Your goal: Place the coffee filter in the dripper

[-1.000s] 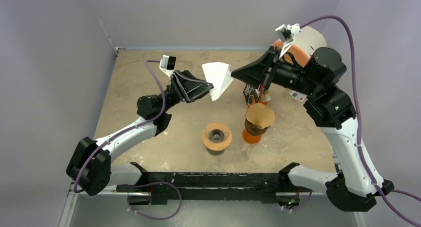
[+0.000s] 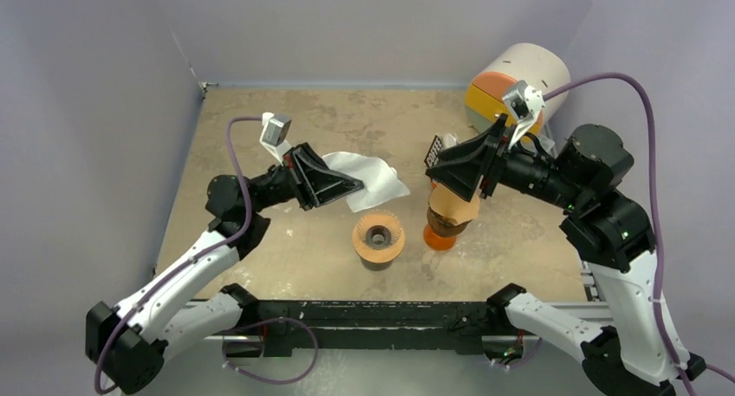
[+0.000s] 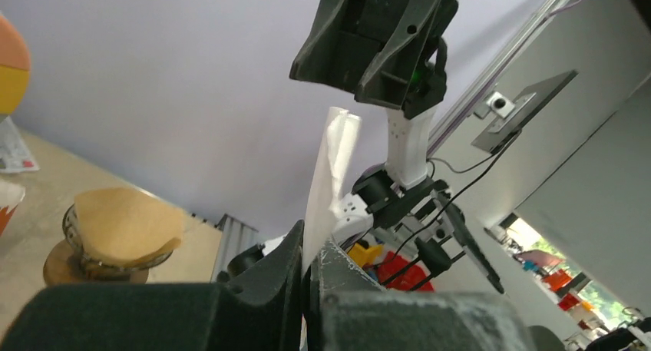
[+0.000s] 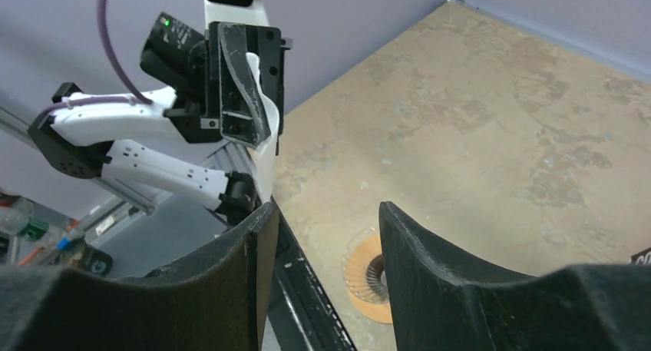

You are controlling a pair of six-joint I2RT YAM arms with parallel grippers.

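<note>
A white paper filter (image 2: 374,175) hangs from my left gripper (image 2: 355,185), which is shut on it; in the left wrist view the paper (image 3: 330,167) stands upright between the fingertips. Below it on the table sits a clear ribbed dripper (image 2: 378,227) on a round wooden base, also in the right wrist view (image 4: 364,293). My right gripper (image 2: 451,175) stands open to the right, raised and holding nothing, its fingers framing the dripper in its wrist view.
A brown cone filter (image 2: 452,207) sits in a holder on an orange base at right. A printed packet (image 2: 438,145) stands behind it, and a white-and-yellow container (image 2: 516,71) at the back right. The table's left is clear.
My left gripper has moved toward the front with the paper, which now spreads out flatter. My right gripper has let go of the paper's side and drawn away to the right and front.
</note>
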